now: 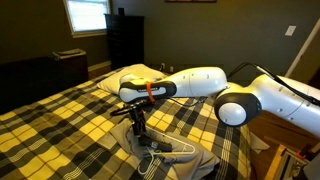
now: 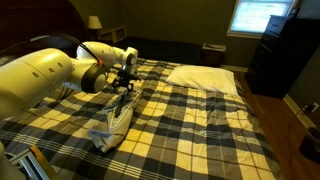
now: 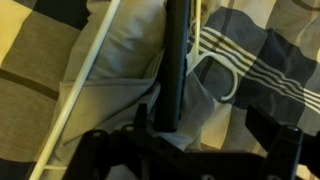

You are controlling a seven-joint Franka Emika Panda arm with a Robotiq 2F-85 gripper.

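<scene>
A crumpled grey cloth (image 1: 177, 157) lies on the plaid-covered bed, with a white hanger (image 1: 185, 150) on it. In the wrist view the hanger's pale bar (image 3: 85, 80) crosses the grey cloth (image 3: 125, 50) at left, and its curved hook (image 3: 232, 82) shows at right. A long black bar (image 3: 173, 75) runs down between them towards my gripper; what it belongs to is unclear. The fingers stand open, pointing down at the far part of the cloth. From exterior view 2, my gripper (image 2: 124, 88) is above the cloth's far end (image 2: 112, 125).
A white pillow (image 2: 202, 79) lies farther back on the bed. Beyond it stands a dark dresser (image 1: 125, 39) near the wall. The plaid blanket (image 2: 195, 140) is bare over a wide area beside the cloth.
</scene>
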